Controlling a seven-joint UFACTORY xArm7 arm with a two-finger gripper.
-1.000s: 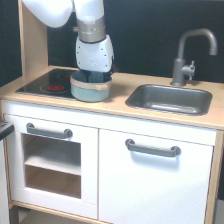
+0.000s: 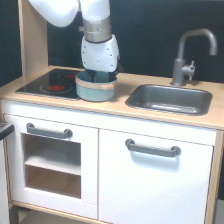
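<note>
A blue-grey pot [image 2: 96, 91] stands upright by the right edge of the black stove top [image 2: 45, 83], partly on the wooden counter. My white and grey arm reaches down from above. At its end the gripper [image 2: 97, 76] is at the pot's opening, its dark fingers reaching to or inside the rim. Their tips are hidden, so whether they grip the pot's wall does not show.
To the right, a grey sink [image 2: 170, 98] is sunk into the counter, with a tall faucet [image 2: 186, 58] behind it. A narrow strip of bare counter [image 2: 122, 92] lies between pot and sink. Below are a white cabinet door [image 2: 152, 180] and an oven compartment.
The pot has shifted a little to the right, further off the stove's right side. My arm and gripper have moved right along with it.
</note>
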